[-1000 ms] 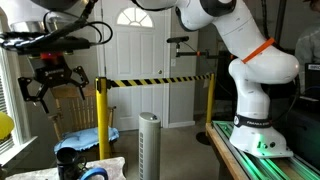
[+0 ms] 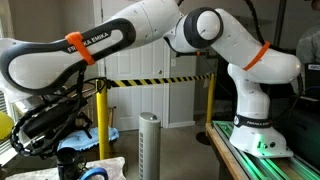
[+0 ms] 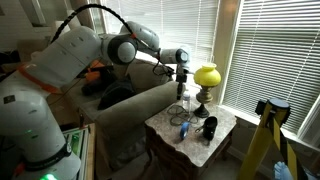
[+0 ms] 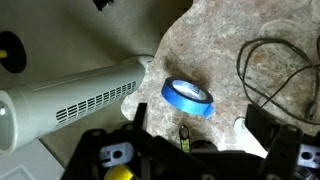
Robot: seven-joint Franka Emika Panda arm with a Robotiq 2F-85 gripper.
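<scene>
In the wrist view, a roll of blue tape [image 4: 187, 97] lies on the mottled tabletop [image 4: 215, 45]. My gripper is open above it, its fingers apart on either side and nothing between them. The same roll [image 2: 95, 174] shows at the bottom edge of exterior view 1, close to a black mug [image 2: 68, 158]. From the other side, the tape [image 3: 184, 131] and the mug [image 3: 210, 126] stand near each other on the small table [image 3: 195, 155].
A white tower unit [image 2: 149, 148] rises beside the table. Loose dark cable [image 4: 268, 68] is spread over the tabletop. A lamp with a yellow shade [image 3: 207, 77] stands at the table's far side. A yellow post [image 2: 103, 125] is behind.
Over the last second the arm has come down, bringing my gripper lower toward the table. The mug, the tape and the tower unit have stayed in place.
</scene>
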